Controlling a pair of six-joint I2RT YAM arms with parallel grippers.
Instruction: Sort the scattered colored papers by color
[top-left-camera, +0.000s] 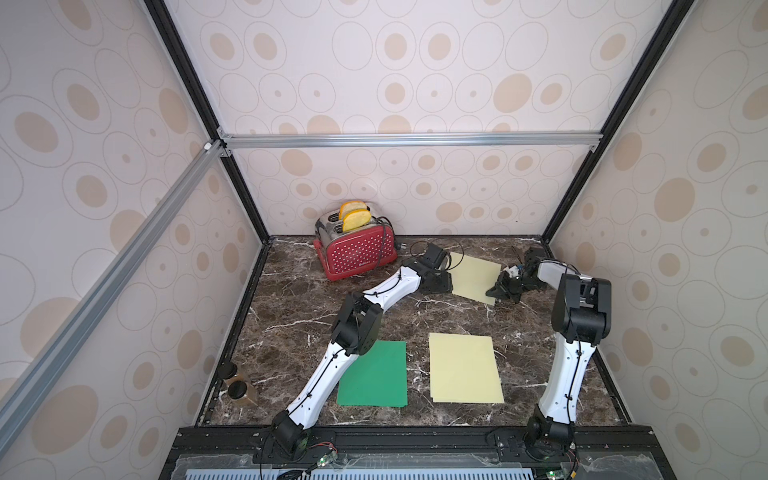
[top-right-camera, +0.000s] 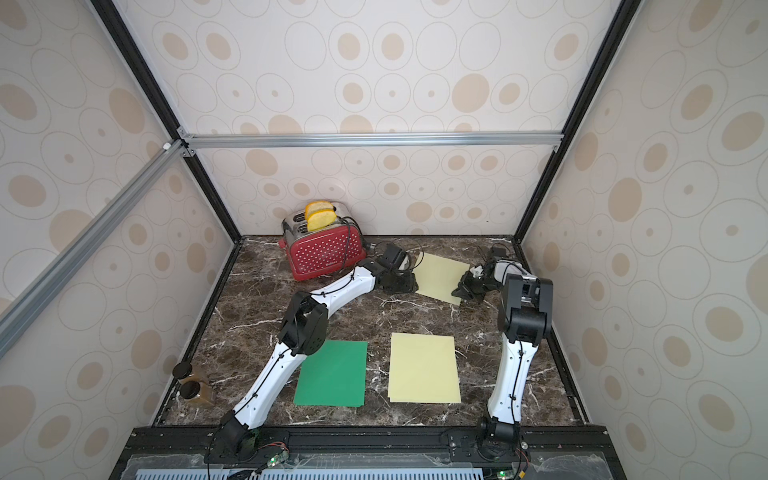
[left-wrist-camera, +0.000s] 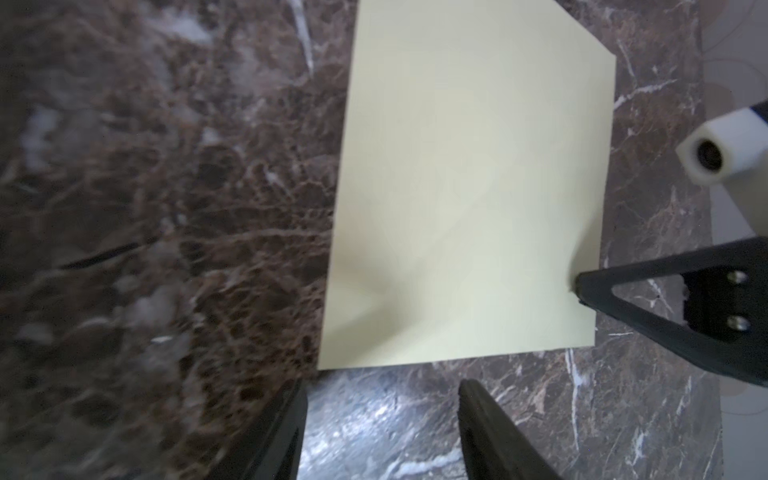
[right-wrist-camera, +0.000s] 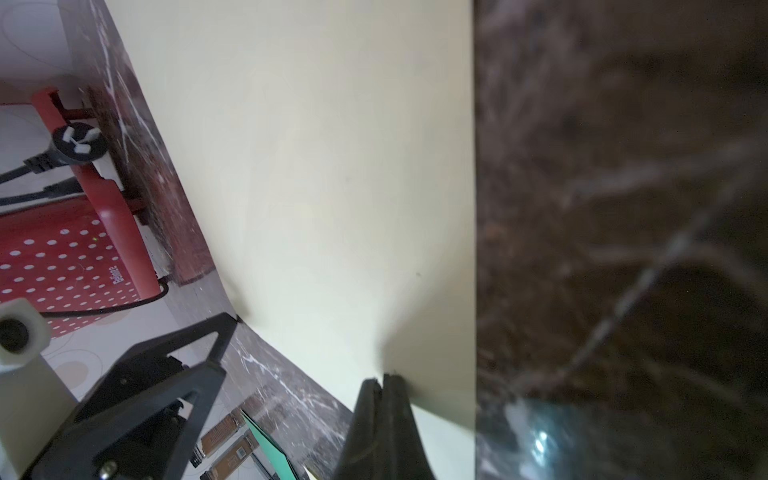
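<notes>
A pale yellow paper (top-left-camera: 475, 277) lies at the back right of the table, slightly turned. My left gripper is open just off its near edge, nothing between its fingers. At the paper's other side is my right gripper, shut, with its tips on the paper near a corner. A shading line runs from those tips to the paper's edge; whether any paper is pinched cannot be made out. Nearer the front, a green paper stack (top-left-camera: 373, 374) lies partly beneath my left arm, and a yellow paper stack (top-left-camera: 465, 368) sits to its right.
A red dotted toaster (top-left-camera: 356, 249) with yellow slices stands at the back left, close to my left arm, its cord beside it. Small jars (top-right-camera: 192, 388) stand at the front left. Bare marble (top-right-camera: 448, 320) separates the back paper from the front yellow stack.
</notes>
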